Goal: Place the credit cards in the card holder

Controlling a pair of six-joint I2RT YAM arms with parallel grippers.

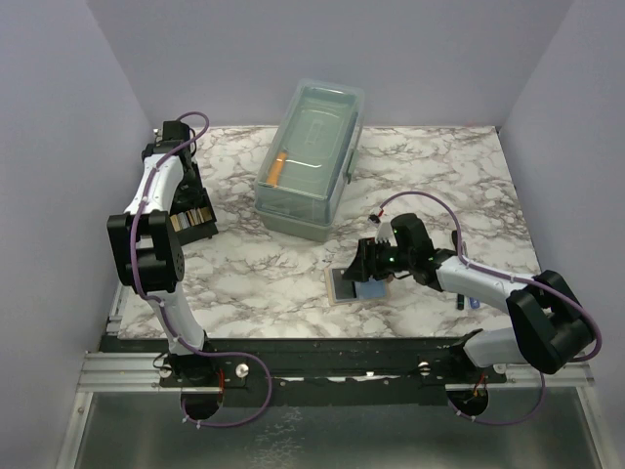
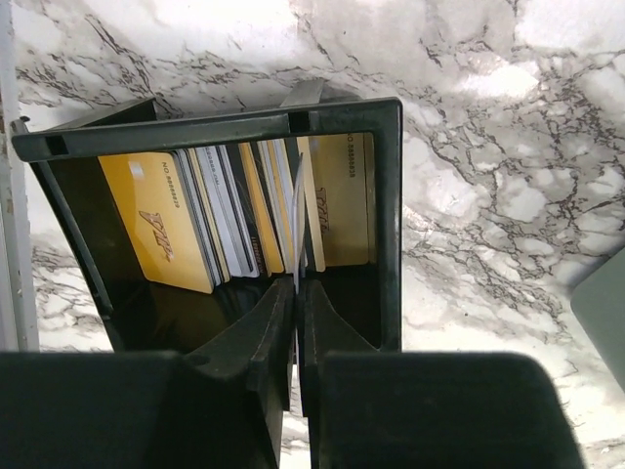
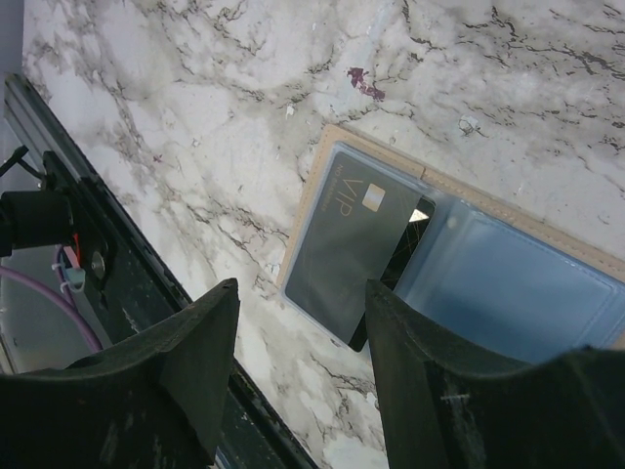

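At the far left, my left gripper is over the black card holder (image 2: 389,225), which holds several gold, silver and dark cards (image 2: 156,215). Its fingers are shut, with a thin pale edge at the seam; I cannot tell whether that is held. In the right wrist view a grey VIP card (image 3: 342,254) lies on a beige board (image 3: 312,176) beside a blue recessed area (image 3: 508,283). My right gripper is over the card's lower left part, fingers apart, nothing between them.
A large translucent green box (image 1: 308,156) stands at the back middle. Dark slim items (image 1: 459,293) lie at the right, partly behind the right arm. The front middle of the marble table (image 1: 254,293) has the beige board with the VIP card on it.
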